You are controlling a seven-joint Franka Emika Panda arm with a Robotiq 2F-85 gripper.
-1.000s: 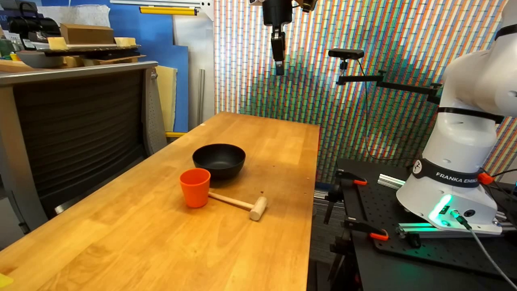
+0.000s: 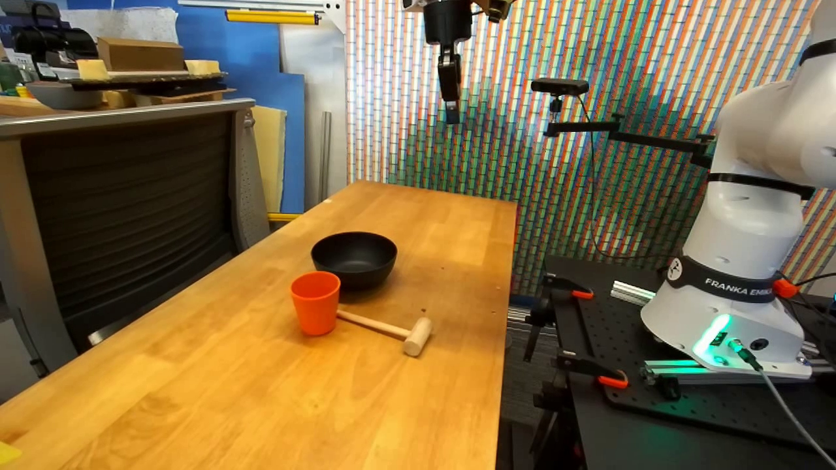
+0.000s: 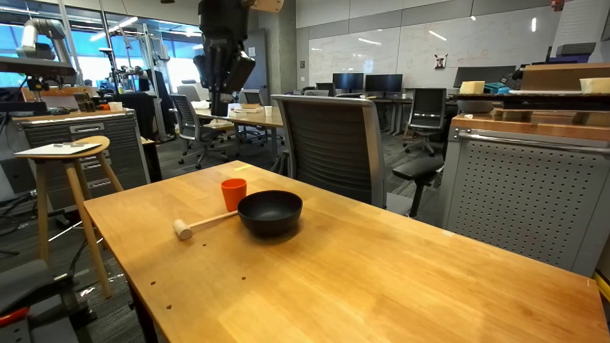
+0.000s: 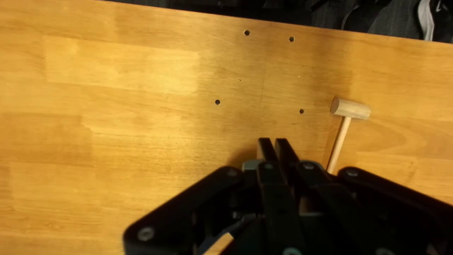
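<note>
High above the table, my gripper (image 2: 452, 116) hangs pointing down, well clear of every object. In the wrist view its two fingers (image 4: 266, 149) stand close together, and I can make out no object between them. A black bowl (image 3: 269, 212) rests upright on the wooden table (image 2: 329, 407). Close beside the bowl is an upright orange cup (image 2: 315, 305). The wooden mallet (image 4: 350, 109) lies flat, its head toward the robot's side of the table and its handle end near the cup and bowl. Gripper parts cover the handle's far end in the wrist view.
The robot's base (image 2: 721, 297) stands on a black bench beside the table. A grey mesh chair (image 3: 334, 148) is along the opposite edge. A camera on an arm (image 2: 560, 86) rises behind the bench. Much of the tabletop is bare.
My gripper sits a tiny bit lower than a second ago. Bowl, cup and mallet have stayed in place.
</note>
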